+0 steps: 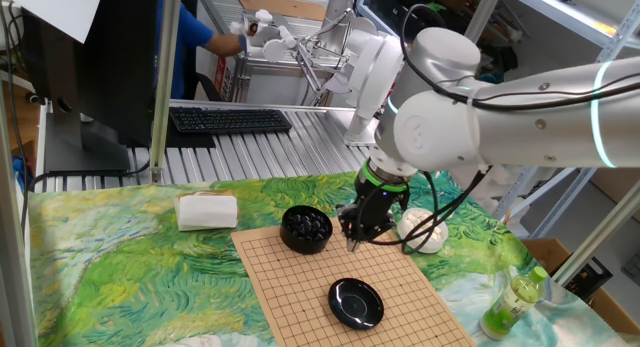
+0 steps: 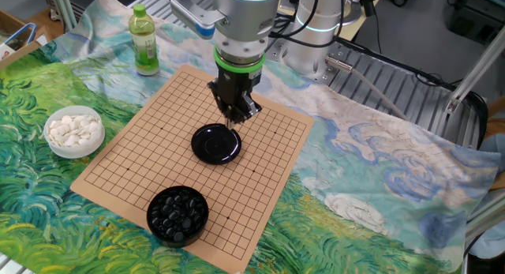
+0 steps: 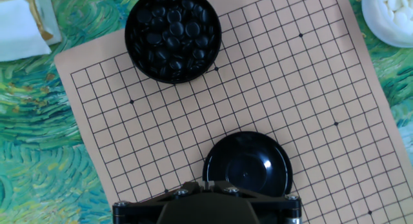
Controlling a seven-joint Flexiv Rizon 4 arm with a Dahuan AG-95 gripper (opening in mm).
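My gripper (image 2: 230, 124) points downward above the board, its narrow fingertips drawn together; nothing shows between them. In the wrist view, the gripper reaches in from the bottom edge, overlapping the near rim of an empty, shiny black lid or dish (image 3: 248, 162). That dish (image 2: 216, 144) lies near the board's middle. A black bowl (image 3: 173, 33) full of black stones stands at one edge of the wooden grid board (image 3: 284, 88). Any gap under the fingertips is hard to judge.
A bowl of white stones (image 2: 74, 132) stands off the board on the patterned cloth. A green-capped bottle (image 2: 144, 39) is upright beyond another side. A white packet (image 1: 207, 211) lies on the cloth. Most of the grid is bare.
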